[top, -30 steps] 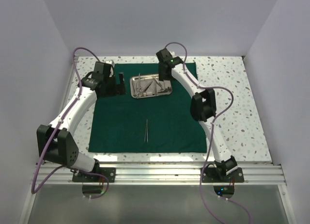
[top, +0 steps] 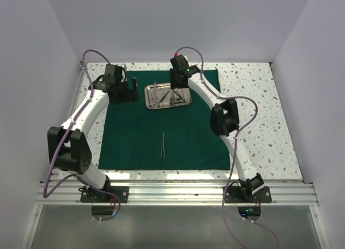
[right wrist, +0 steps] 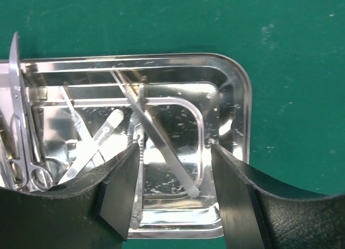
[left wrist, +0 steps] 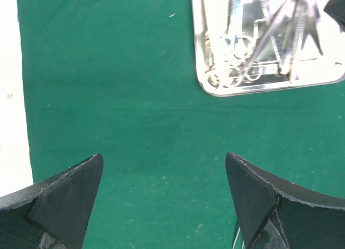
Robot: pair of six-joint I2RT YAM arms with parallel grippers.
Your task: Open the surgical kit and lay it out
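The steel tray [top: 152,107] lies on the green cloth's back half, holding several instruments. In the right wrist view, tweezers [right wrist: 164,147] lie slanted in the tray's right part, over a straight metal tool [right wrist: 138,176]. My right gripper is above them, its fingers spread apart on either side of the tweezers, gripping nothing. Scissors [right wrist: 20,114] and a flat-handled tool [right wrist: 97,144] lie further left. My left gripper stands open over bare cloth, left of the tray. Another pair of tweezers [top: 163,146] lies alone on the front cloth.
Around the tray, the green cloth [top: 129,141] is mostly bare, with wide free room in front. Speckled tabletop [top: 259,119] shows clear at the right. Both grippers are near the tray, one at its left, one over its right part.
My right gripper has shifted slightly left over the tray. The left one moved slightly toward the back. The tray and the tweezers on the cloth have stayed put.
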